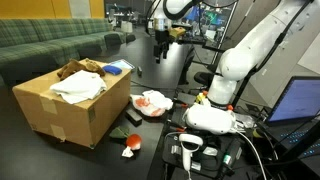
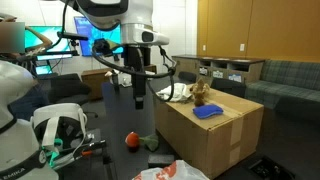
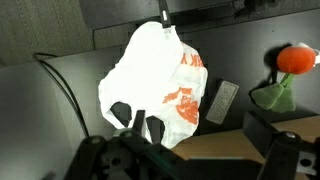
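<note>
My gripper stands open with nothing between its fingers, high above the table. The wrist view looks down on a crumpled white bag or cloth [image 3: 145, 75] with orange print. In that view, right of it, lie a small dark grey block [image 3: 222, 102] and an orange-red round thing [image 3: 296, 59] with a green item [image 3: 273, 96] against it. Exterior view 1 shows the gripper [image 1: 160, 50] well above the white-and-orange bag [image 1: 152, 103]. In exterior view 2 only part of that bag [image 2: 170, 172] shows, at the bottom edge.
A cardboard box [image 1: 58, 122] stands beside these items. A white cloth [image 1: 78, 86], a brown crumpled thing [image 2: 201, 91] and a blue item [image 2: 208, 111] rest on its top. A monitor [image 1: 297, 108] and a clutter of cables lie near the arm's base.
</note>
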